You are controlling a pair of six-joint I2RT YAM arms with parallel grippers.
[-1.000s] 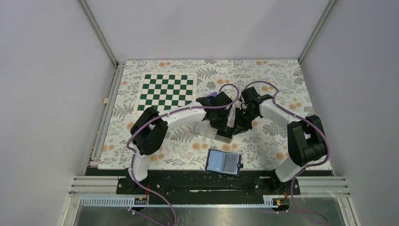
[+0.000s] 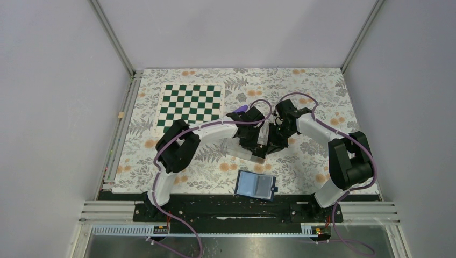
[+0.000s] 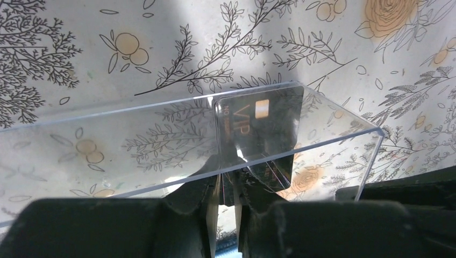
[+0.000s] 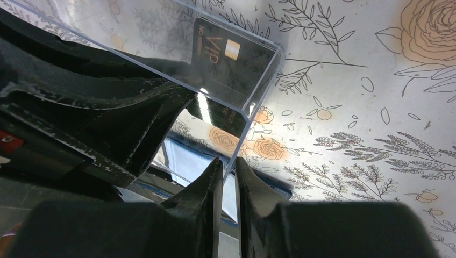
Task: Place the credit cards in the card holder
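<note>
A clear acrylic box (image 3: pixel 107 131) holds black VIP cards (image 3: pixel 258 123) at one end, seen in both wrist views. My left gripper is at the near edge of the box beside the cards; its fingertips are close together, and whether anything is between them is hard to see. My right gripper has its fingertips at the box's end edge, below the cards. A blue card holder (image 2: pixel 247 184) lies open near the table's front edge.
A green checkerboard (image 2: pixel 188 105) lies at the back left. A purple object (image 2: pixel 240 108) is partly hidden behind the left arm. The table's right side and outer left area are clear.
Over the last second my left arm has shifted slightly toward the front and right at the box. The right arm has hardly moved.
</note>
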